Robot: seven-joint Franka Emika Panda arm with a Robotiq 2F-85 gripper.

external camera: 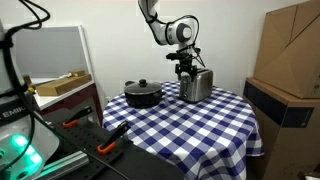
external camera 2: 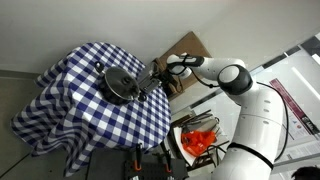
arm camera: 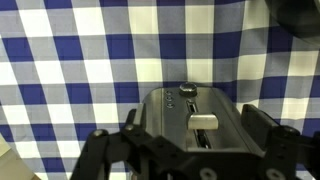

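A silver toaster (external camera: 200, 88) stands towards the back of the blue-and-white checked tablecloth (external camera: 190, 130). My gripper (external camera: 183, 73) points down at the toaster's near end, its fingers open. From the wrist view, the toaster's end shows a lever (arm camera: 203, 121) and a round dark knob (arm camera: 188, 89). The lever lies between the two fingers of the gripper in that view, with no grip on it. Whether either fingertip touches the toaster cannot be told.
A dark lidded pot (external camera: 143, 93) sits left of the toaster; its side (arm camera: 300, 15) enters the wrist view's upper right corner. Brown cardboard boxes (external camera: 285, 90) are stacked at the right. The front of the cloth is clear.
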